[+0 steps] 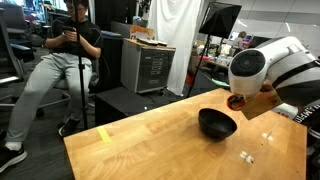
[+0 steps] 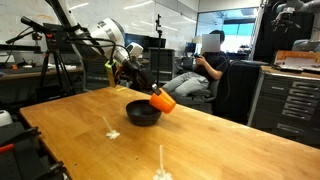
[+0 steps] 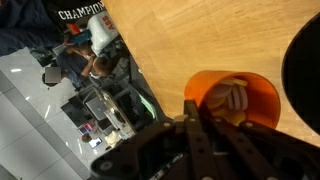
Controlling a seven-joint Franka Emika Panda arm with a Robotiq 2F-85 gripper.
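Note:
An orange cup is tilted beside and partly over the black bowl, with my gripper shut on it. In the wrist view the open mouth of the orange cup faces the camera, and several small pale and brownish pieces show inside it. The dark black bowl fills the right edge of that view. In exterior view 1 a bit of the orange cup appears below the white arm, just right of the black bowl. My fingertips are hard to make out.
Open wooden table lies left of the bowl. Small pale marks or pieces are on the tabletop near the arm. A seated person and a dark cabinet are beyond the table.

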